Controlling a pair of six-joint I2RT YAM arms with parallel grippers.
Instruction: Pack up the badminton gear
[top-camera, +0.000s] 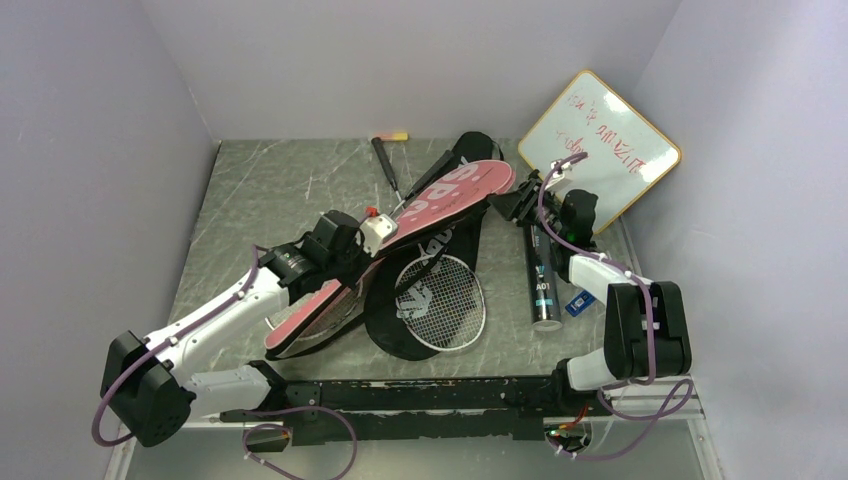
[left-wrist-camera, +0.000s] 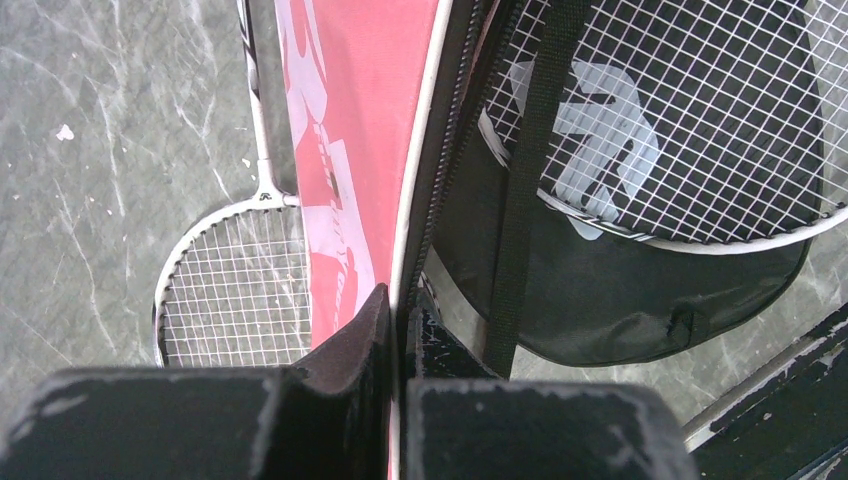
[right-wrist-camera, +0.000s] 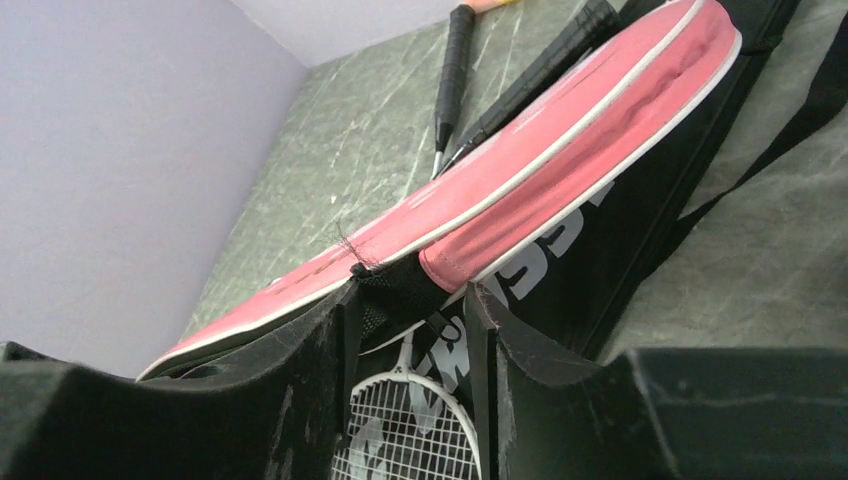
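Note:
A long pink racket bag (top-camera: 430, 205) with an unzipped black edge lies diagonally across the table. In the left wrist view my left gripper is shut on the white-piped edge of its pink cover. My right gripper stands part open at the bag's other end, its fingertips apart near the black mesh by the bag's opening; whether they touch it I cannot tell. One racket's strings (top-camera: 445, 310) rest on a separate black bag (top-camera: 390, 335). A second racket (left-wrist-camera: 235, 290) is partly hidden under the pink cover. Dark handles (right-wrist-camera: 455, 75) stick out beyond it.
A black shuttlecock tube (top-camera: 543, 290) lies below my right arm, with a small blue item (top-camera: 579, 303) beside it. A whiteboard (top-camera: 600, 130) leans at the back right. The table's left rear (top-camera: 270, 185) is clear.

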